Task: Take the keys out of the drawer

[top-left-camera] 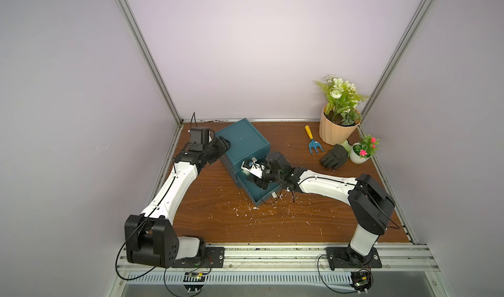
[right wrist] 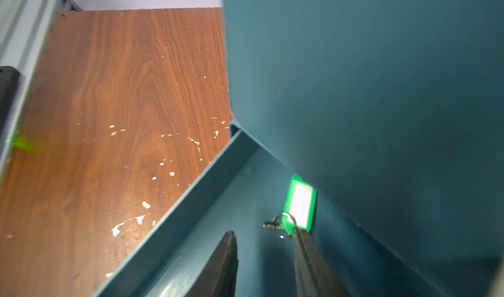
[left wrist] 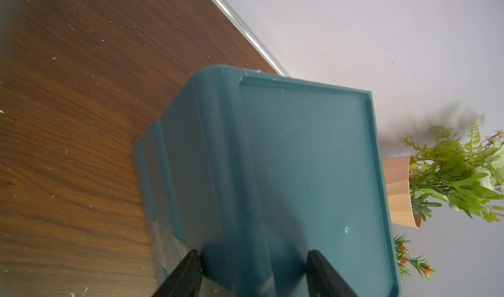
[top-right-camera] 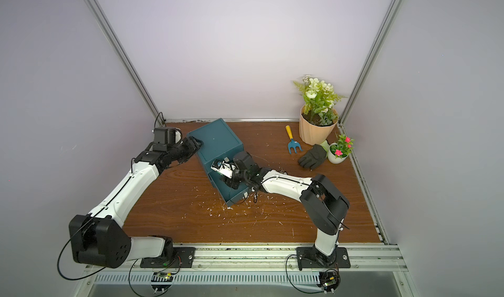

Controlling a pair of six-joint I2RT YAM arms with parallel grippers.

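The teal drawer unit (top-left-camera: 242, 136) sits at the table's middle-left, its drawer (top-right-camera: 233, 194) pulled out toward the front right. A key ring (right wrist: 283, 218) with a green-and-white tag (right wrist: 300, 205) lies inside the drawer. My right gripper is down in the drawer, open, its tips just short of the keys, nothing between them. My left gripper stands open at the left corner of the unit's top, that corner between its fingers; whether they touch it I cannot tell.
A large flowerpot (top-left-camera: 333, 132), a small potted plant (top-left-camera: 358, 156), a dark glove (top-left-camera: 332, 159) and a small fork (top-left-camera: 315, 144) stand or lie at the back right. The front of the table is clear but for white scraps.
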